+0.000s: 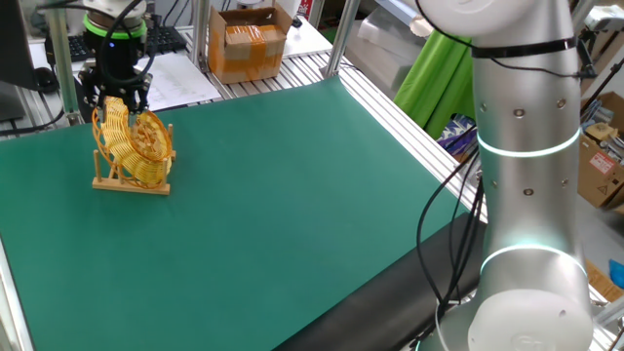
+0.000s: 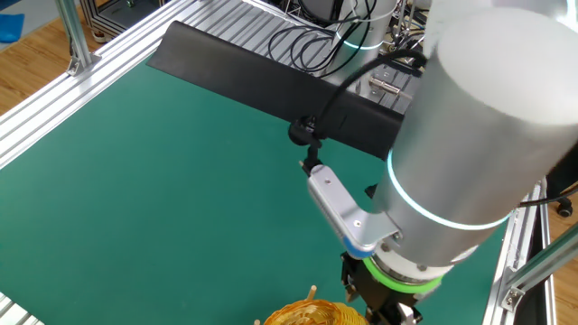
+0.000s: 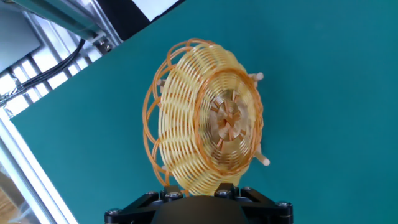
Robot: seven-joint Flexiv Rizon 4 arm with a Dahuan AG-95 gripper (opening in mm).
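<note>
A round woven basket (image 1: 135,146), yellow with orange edging, stands tilted on its side in a wooden rack (image 1: 132,185) at the table's far left. The wrist view shows the basket (image 3: 208,121) from above, its round base facing right and its looped rim to the left. Right at the basket's upper edge is my gripper (image 1: 121,101); its fingertips look apart, one on either side of that edge. Whether they touch the wicker is hard to tell. Exterior view 2 shows only part of the basket (image 2: 316,313) at the bottom, beside the gripper, whose tips are cut off.
The green tabletop (image 1: 283,205) is bare to the right of the rack. A metal post (image 1: 66,63) rises close behind the gripper. A cardboard box (image 1: 249,47) sits beyond the back edge, and a black roll (image 1: 375,292) lies along the front right.
</note>
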